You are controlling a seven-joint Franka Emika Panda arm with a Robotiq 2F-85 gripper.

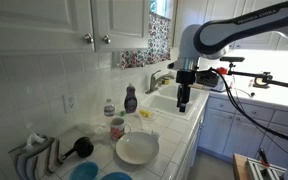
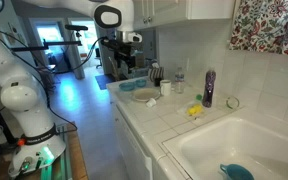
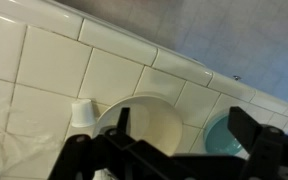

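My gripper stands open above the counter, with no object gripped between its fingers. Beneath it in the wrist view are a large white bowl, partly covered by the gripper, and a teal bowl to the right. A small white cup is left of the white bowl. Exterior view 1 has the gripper raised well over the counter's front side. The white bowl rests there beside two blue bowls. Behind it is a white mug.
A clear bottle and dark bottle stand along the wall. Yellow items lie nearer the sink, which holds a teal object. A dark rack and black utensil occupy the far end. Cabinets overhang the counter.
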